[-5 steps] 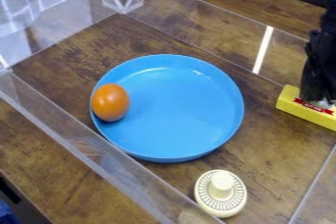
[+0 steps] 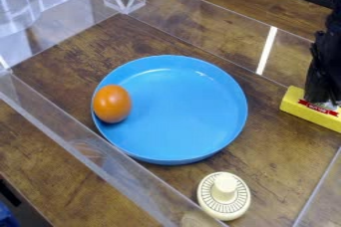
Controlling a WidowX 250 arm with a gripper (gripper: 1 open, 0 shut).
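Note:
A dark gripper (image 2: 321,72) is at the right edge, low over a yellow box (image 2: 309,109) with a red label, close to or touching its top; its fingertips are hard to make out. A blue plate (image 2: 180,107) sits on the wooden surface, with an orange ball (image 2: 112,105) on its left side.
A white, round ribbed object (image 2: 224,196) lies near the front, below the plate. Clear plastic walls (image 2: 67,131) border the work area. Bare wood lies at the back left and between the plate and the yellow box.

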